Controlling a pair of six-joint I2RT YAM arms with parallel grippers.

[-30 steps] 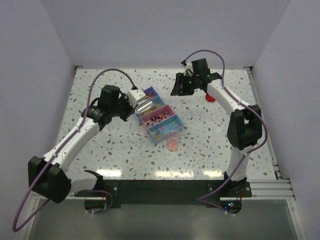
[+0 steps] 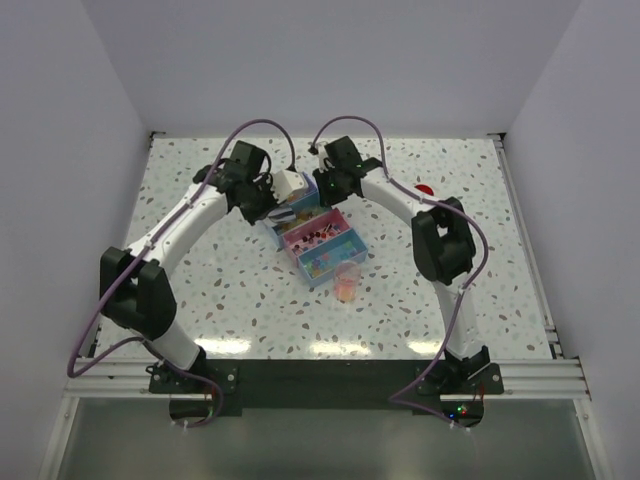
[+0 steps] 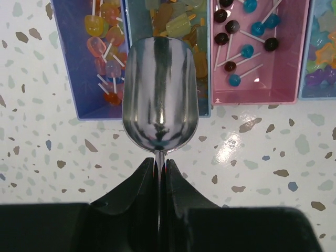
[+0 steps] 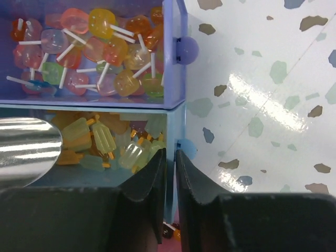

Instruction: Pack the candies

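My left gripper is shut on the thin handle of a shiny metal scoop. The scoop's bowl hangs over the near end of a pale blue box of translucent ice-pop-shaped candies. In the right wrist view, my right gripper straddles the end wall of that same box, part open with the wall between its fingers; firm contact cannot be made out. Ice-pop candies lie in the box, partly covered by the scoop. A clear jar with something pink-orange in it stands at the front of the boxes.
Alongside are a purple-blue box of lollipops, a pink box of dark and blue lollipops, and another blue box of colourful star-shaped candies. A red object lies at right. Wide speckled table areas are clear.
My right gripper has moved left from the open table to the boxes. My left arm has shifted slightly inward with the scoop over the boxes. The boxes and jar have stayed put.
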